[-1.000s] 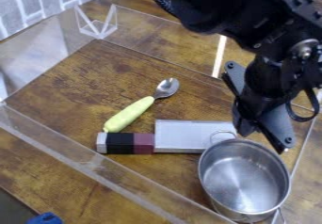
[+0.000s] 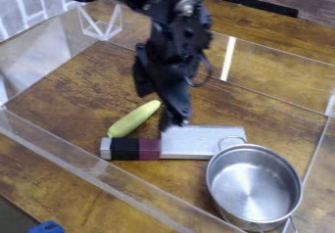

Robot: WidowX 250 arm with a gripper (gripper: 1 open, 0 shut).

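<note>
My dark gripper [image 2: 160, 95] is open above the middle of the table, over the upper end of a pale yellow-handled spoon [image 2: 132, 120], whose metal head it hides. A cleaver [image 2: 197, 142] with a dark handle lies just below the spoon. At the lower right stands a steel pot [image 2: 253, 184].
A clear plastic low wall [image 2: 86, 189] runs round the work area on the wooden table [image 2: 53, 100]. The left part of the table is bare. A blue object [image 2: 46, 227] sits at the bottom left corner.
My gripper has moved left from above the pot to over the spoon, covering its head. The spoon, cleaver and pot have not visibly moved.
</note>
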